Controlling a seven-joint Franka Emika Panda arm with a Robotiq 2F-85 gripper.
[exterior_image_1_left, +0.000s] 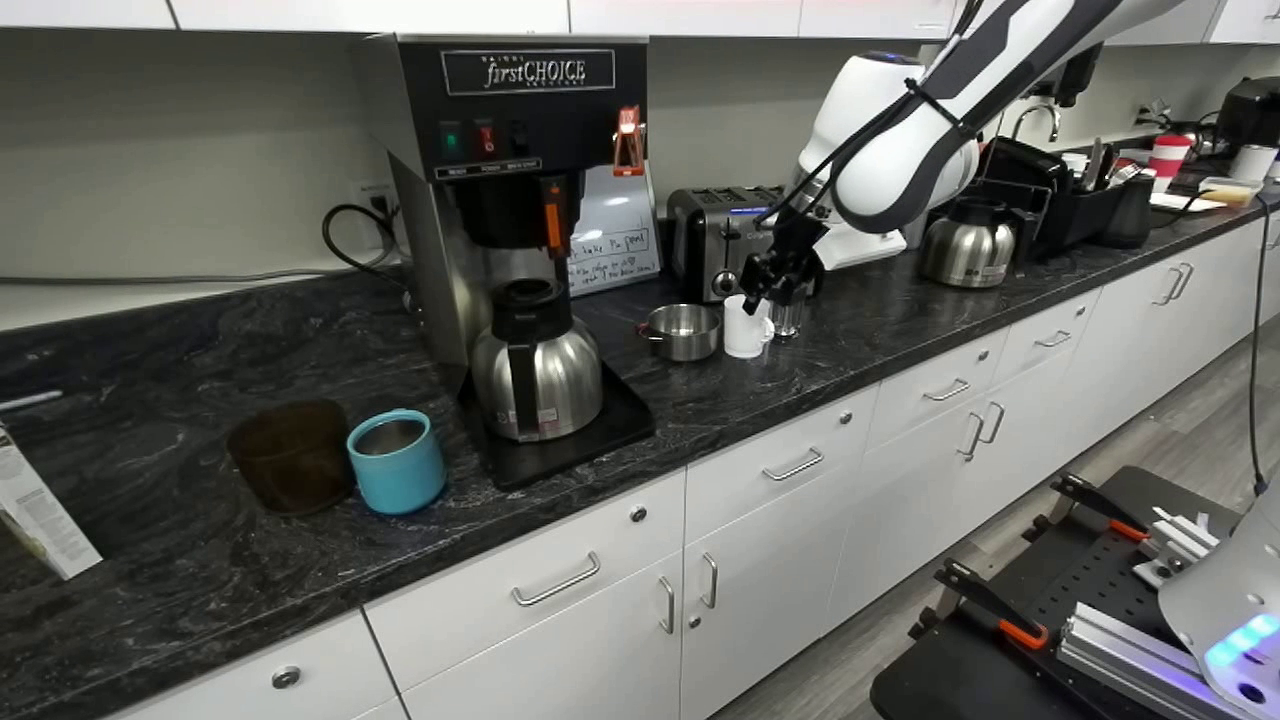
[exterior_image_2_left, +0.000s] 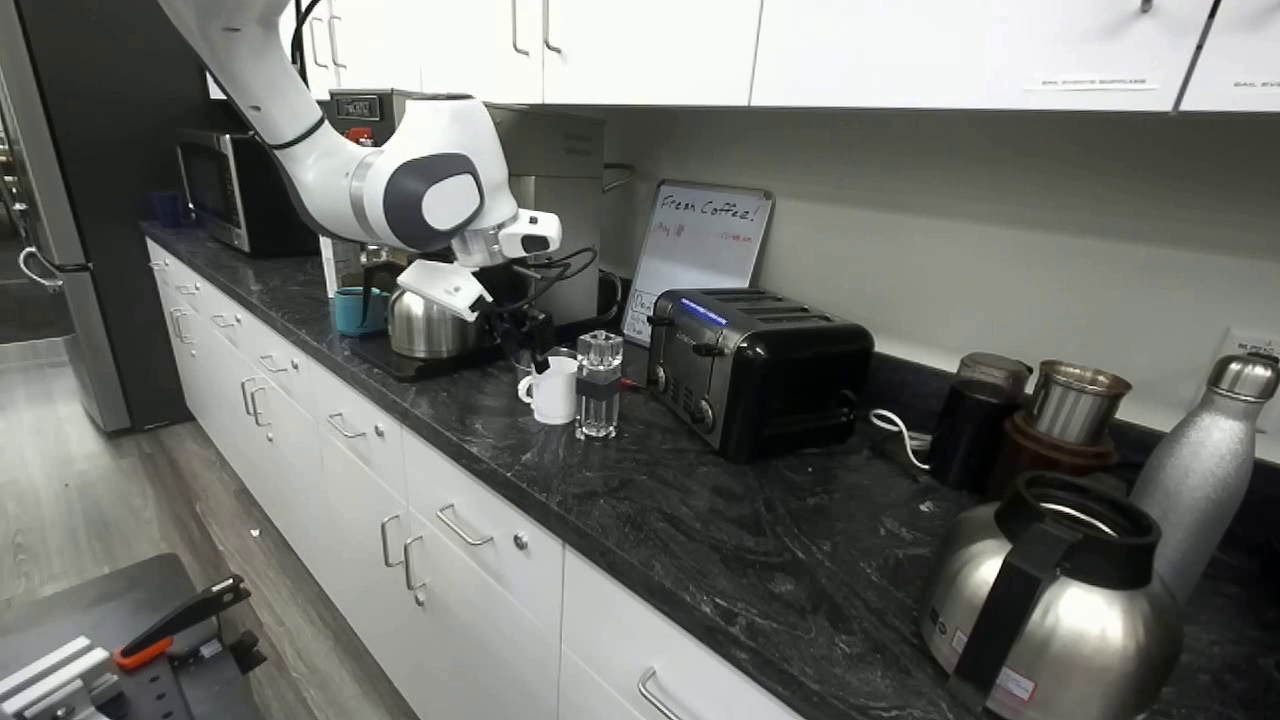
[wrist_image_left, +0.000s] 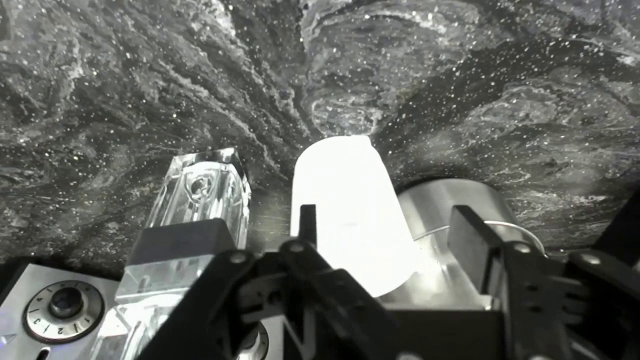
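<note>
A white mug (exterior_image_1_left: 743, 328) stands upright on the dark counter, its handle (exterior_image_2_left: 525, 390) toward the counter's front edge in the second exterior view. My gripper is open, its two fingers (wrist_image_left: 476, 249) clearly apart at the mug. The left finger overlaps the overexposed mug (wrist_image_left: 345, 198) in the wrist view, while the right one lies over the metal pot; whether either touches the mug I cannot tell. Both exterior views place the dark gripper right at the mug's rim, partly hiding it.
Close beside the mug stand a clear grinder (exterior_image_2_left: 599, 384) and a small steel pot (exterior_image_1_left: 684, 334). Behind are the toaster (exterior_image_2_left: 753, 372) and whiteboard (exterior_image_2_left: 702, 240). The coffee maker (exterior_image_1_left: 420, 228), carafe (exterior_image_1_left: 558, 382) and blue cup (exterior_image_1_left: 399, 472) stand farther left in the first exterior view.
</note>
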